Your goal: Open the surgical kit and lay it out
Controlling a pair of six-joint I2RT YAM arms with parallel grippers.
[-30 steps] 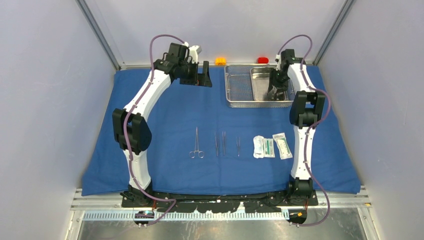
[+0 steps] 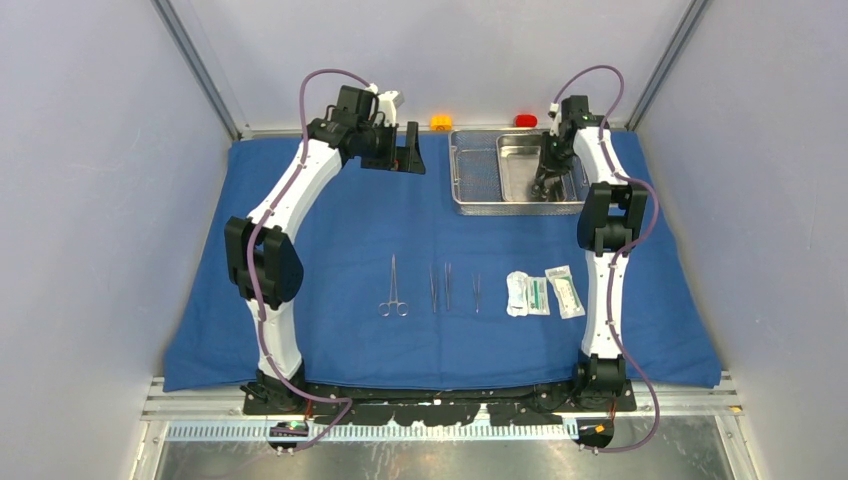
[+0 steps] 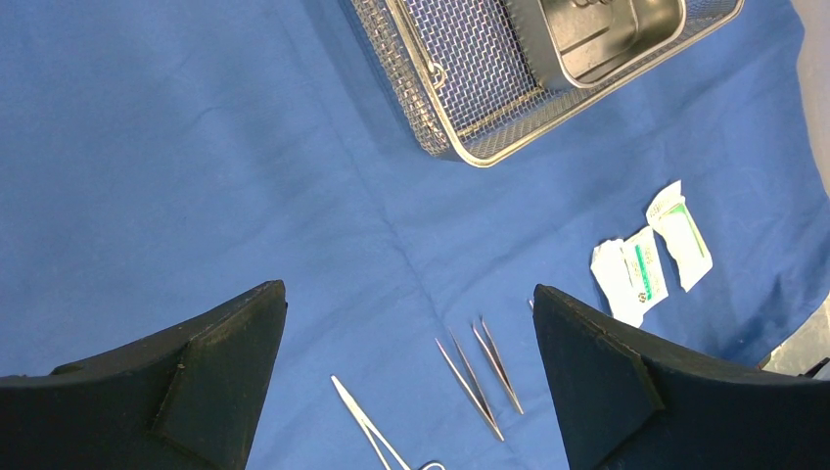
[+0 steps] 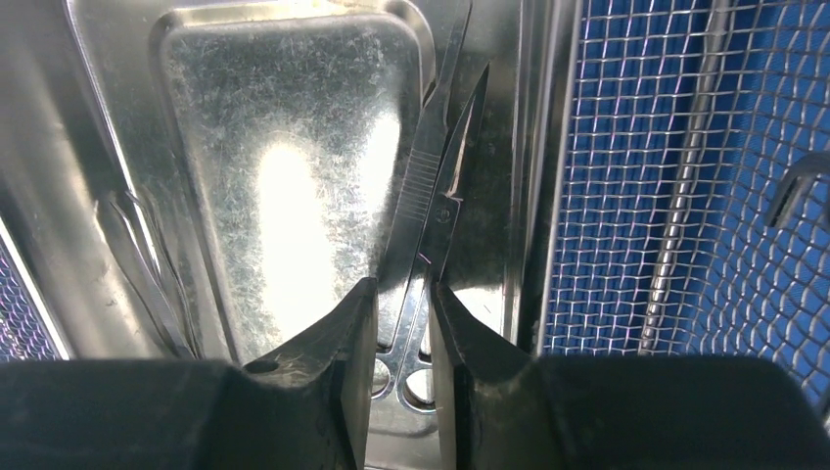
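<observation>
In the right wrist view my right gripper is over a metal tray (image 4: 303, 117), its fingers a narrow gap apart. Scissors (image 4: 440, 217) show in that gap, their finger rings lower down between the fingers. Alongside them is a flat metal handle (image 4: 421, 171). Tweezers (image 4: 147, 274) rest at the tray's left side. My left gripper (image 2: 408, 150) stands open and empty left of the mesh basket (image 2: 480, 209). On the blue cloth lie a clamp (image 2: 394, 290), several tweezers (image 2: 447, 287) and white-and-green packets (image 2: 565, 290).
The tray sits inside the basket, close under my right arm. A yellow block (image 2: 441, 123) and a red block (image 2: 525, 121) are behind the basket. Bare blue cloth (image 2: 340, 230) spreads across the left and centre.
The metal tray has shifted slightly left inside the basket. My right gripper has moved only a little, and the left arm and the laid-out items are still.
</observation>
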